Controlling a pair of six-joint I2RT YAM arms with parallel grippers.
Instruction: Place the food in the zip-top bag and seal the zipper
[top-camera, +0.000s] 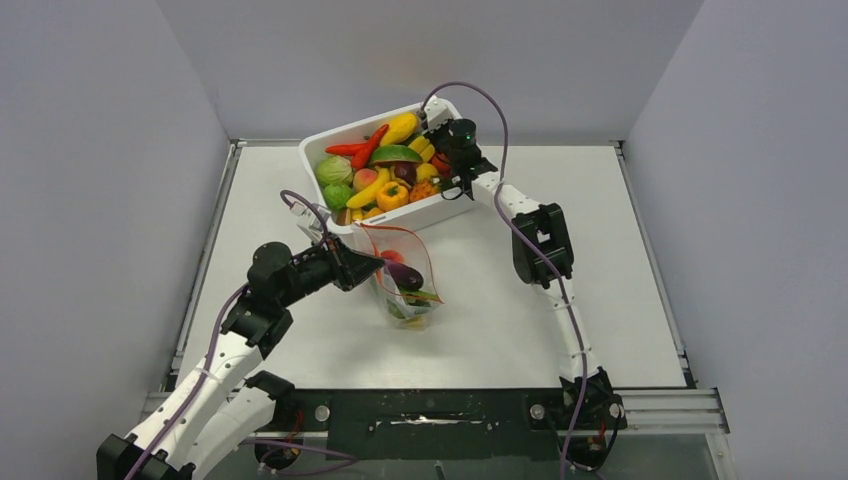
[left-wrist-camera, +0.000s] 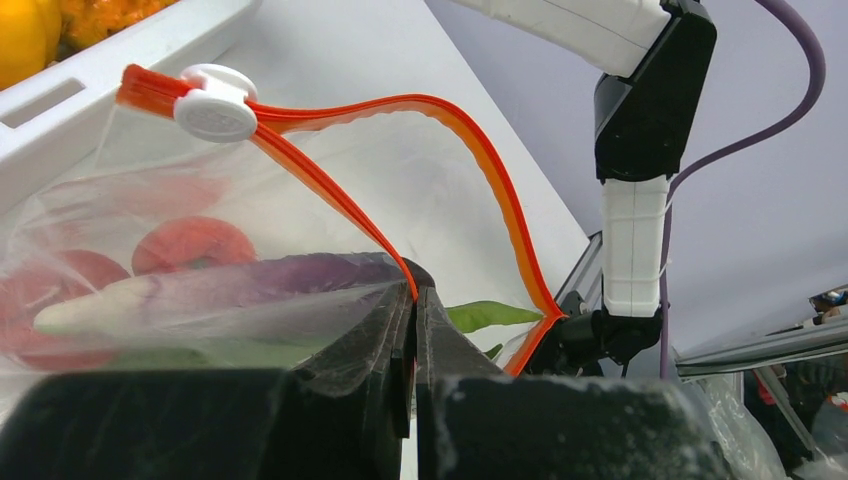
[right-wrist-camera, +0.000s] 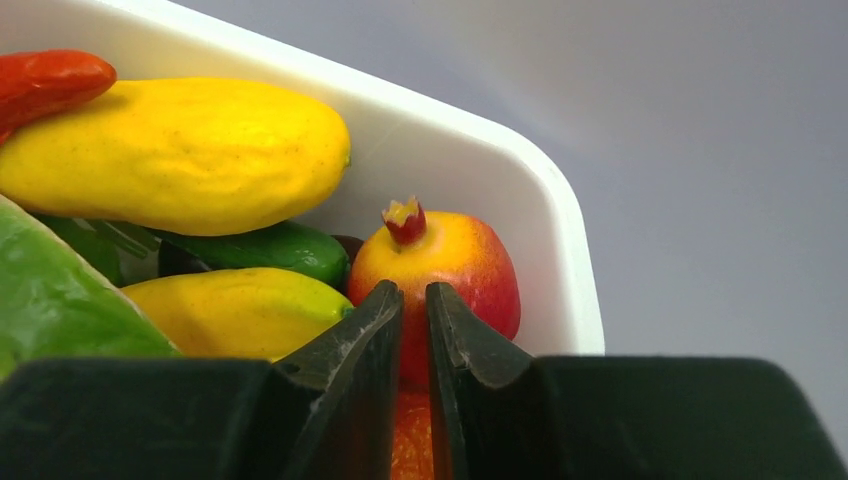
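Observation:
The clear zip top bag (left-wrist-camera: 90, 215) stands on the table with its orange-edged mouth spread and a white slider (left-wrist-camera: 217, 103) at one end. Inside lie an eggplant (top-camera: 404, 277), tomatoes (left-wrist-camera: 194, 244) and green pods (left-wrist-camera: 490, 316). My left gripper is shut on the bag's orange rim. Over the right back corner of the food bin (top-camera: 322, 137), my right gripper has its fingers close together, a narrow gap between them. A pomegranate (right-wrist-camera: 485, 265) and a rough red-orange item (right-wrist-camera: 411, 435) show through that gap; whether either is gripped is unclear.
The bin holds several other foods, such as a yellow squash (right-wrist-camera: 200, 150), a red chili (top-camera: 368, 148) and a yellow pepper (top-camera: 392, 194). Its front wall stands close to the bag. Right of the bag the table (top-camera: 510, 330) is bare.

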